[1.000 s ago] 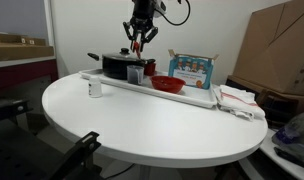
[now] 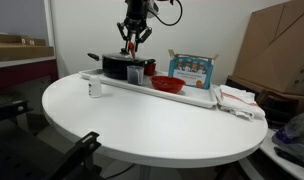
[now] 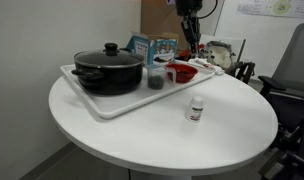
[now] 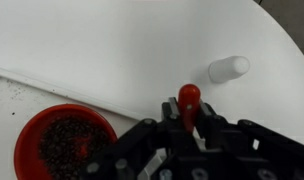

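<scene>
My gripper is shut on a small red object [image 4: 189, 95] with a rounded, glossy end; the rest of it is hidden between the fingers. In exterior view 1 the gripper [image 2: 133, 48] hangs above the tray, near the black pot and the clear container. A red bowl [image 4: 64, 145] holding dark beans or grains sits to the lower left in the wrist view. The small white bottle [image 4: 229, 68] appears at the upper right there, apart from the gripper. It stands upright on the table in exterior view 2, where the bottle [image 3: 196, 110] has a printed label.
A white tray [image 2: 198, 97] carries the lidded black pot [image 3: 109, 72], a clear container [image 3: 156, 78], the red bowl and a colourful box [image 2: 190, 68]. Folded cloths [image 2: 238, 101] lie at the right. The front of the round white table [image 2: 157, 125] is clear.
The gripper has shifted slightly left in exterior view 1, with the red object still in it. Objects on the table have stayed where they were.
</scene>
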